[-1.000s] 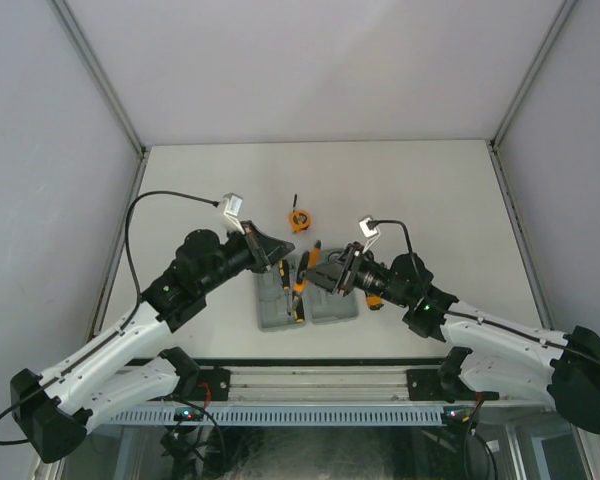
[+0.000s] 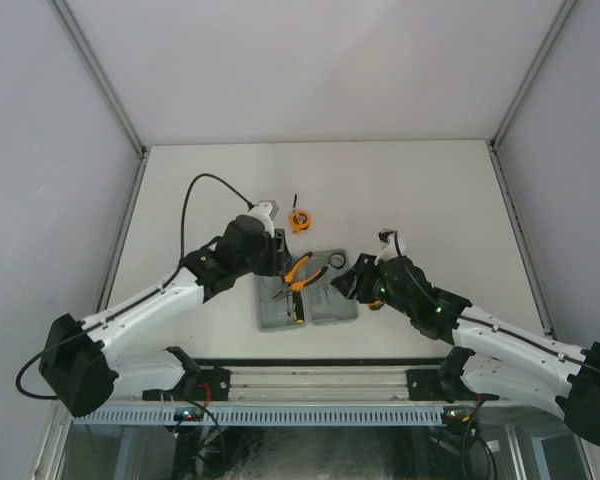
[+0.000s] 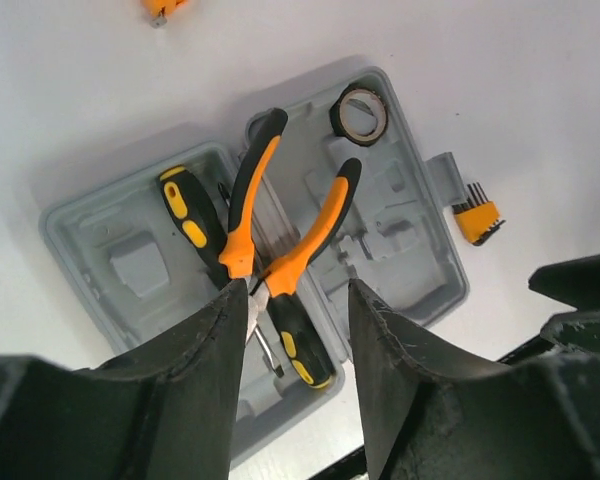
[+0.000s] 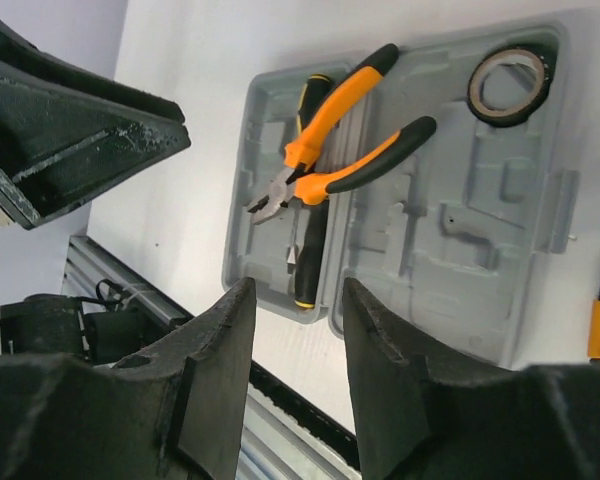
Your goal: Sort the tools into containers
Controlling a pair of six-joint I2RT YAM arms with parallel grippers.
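An open grey two-part case (image 2: pixel 280 322) lies mid-table. Orange-and-black pliers (image 4: pixel 332 182) rest with their steel fingers in its left compartment (image 3: pixel 90 235), their spread handles reaching over the divider. Two black-and-yellow handled tools (image 3: pixel 192 212) lie in that left compartment, partly beneath the pliers. A roll of black tape (image 4: pixel 510 88) sits in the far corner of the right compartment (image 4: pixel 470 300). My left gripper is open above the case, nothing between its fingers. Above the case's right side, my right gripper is also apart and empty.
An orange tape measure (image 2: pixel 299 220) lies on the table behind the case. To the right of the case is a small orange-and-black item (image 3: pixel 477 216). Both grippers hover close together over the case; the back and sides of the table are otherwise clear.
The pliers, upright at my right gripper a second ago, now lie released in the case with handles spread. My right gripper has drawn right, while the left has swung in and turned.
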